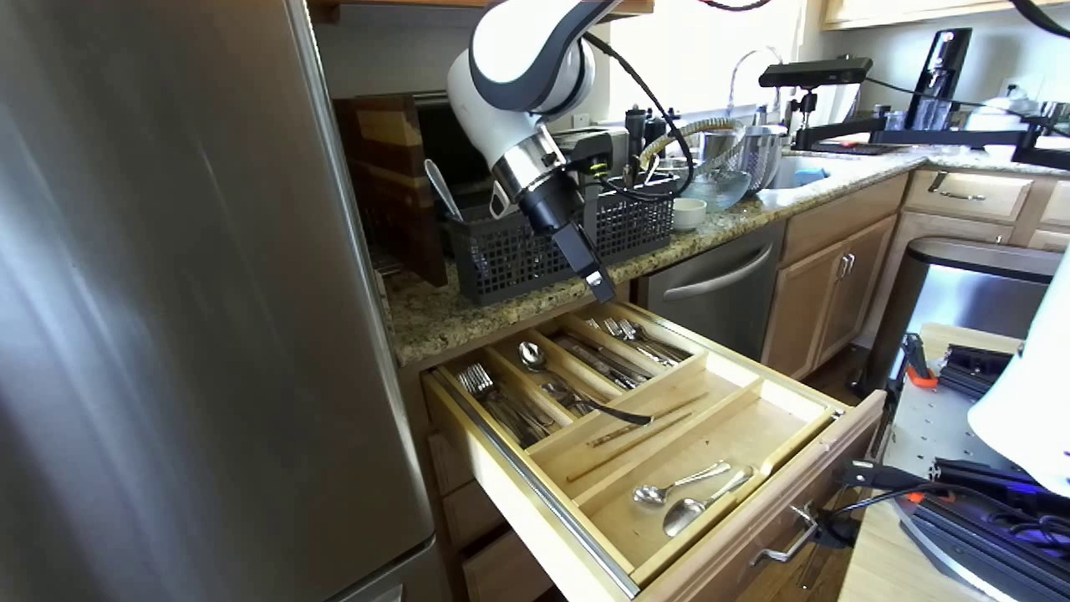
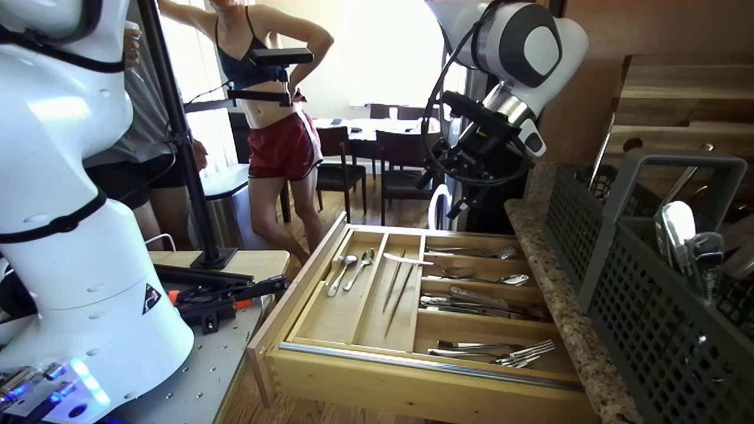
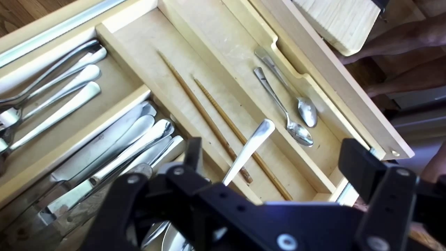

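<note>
My gripper is open and empty above the back part of a pulled-out cutlery drawer [image 1: 522,482]. In the wrist view, a spoon handle [image 3: 251,150] sticks out between the fingers, well below them. That handle slants over a divider and across two wooden chopsticks [image 3: 200,113]. Two small spoons [image 3: 278,100] lie side by side in the front compartment. Knives [image 3: 121,146] fill one back compartment, and forks [image 2: 523,353] lie in an outer one. The spoon's bowl end is partly hidden by the gripper in the wrist view.
A grey dish rack [image 1: 512,256] stands on the granite counter [image 1: 441,321] just behind the drawer. Wooden cutting boards [image 1: 391,170] lean beside it, and the refrigerator [image 1: 201,301] rises close by. Two people [image 2: 279,120] stand beyond the drawer. The front compartment has bare floor around the spoons.
</note>
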